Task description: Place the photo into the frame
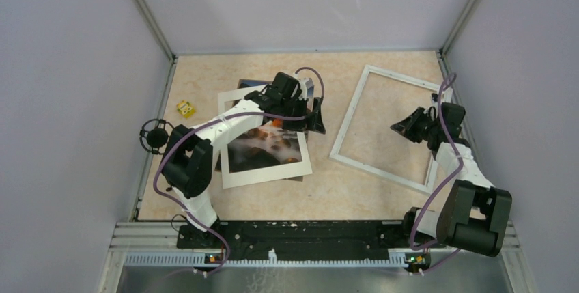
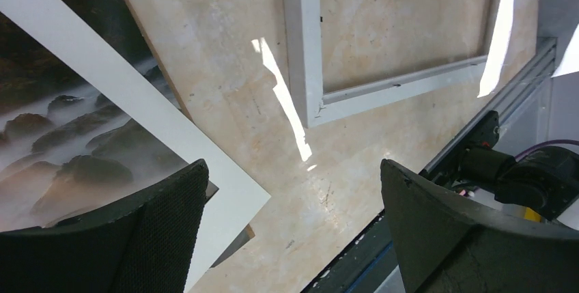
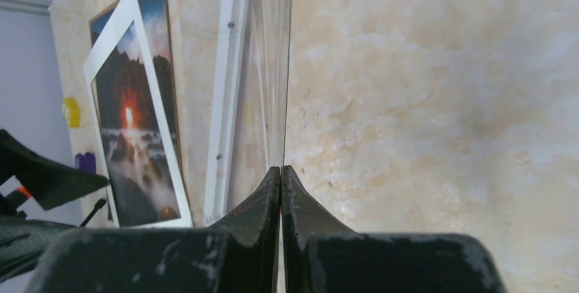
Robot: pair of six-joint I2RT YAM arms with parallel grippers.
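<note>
The photo [image 1: 256,158], a dark rocky seascape with a white border, lies on the left half of the table, over another sheet or board. To the right lies the white frame [image 1: 351,105]. Above the photo's right side, my left gripper [image 1: 316,117] is open and empty; the left wrist view shows the photo's corner beside one finger [image 2: 164,218]. My right gripper [image 1: 397,129] hovers inside the frame's outline, shut. In the right wrist view a clear, thin sheet [image 3: 272,81] runs up to its fingertips; I cannot tell whether they pinch it.
Bright reflections streak across the left wrist view near the frame's corner. A small yellow item [image 1: 185,108] lies on the far left, above a black round stand [image 1: 157,137]. Bare table [image 1: 341,194] shows between photo and frame at the front.
</note>
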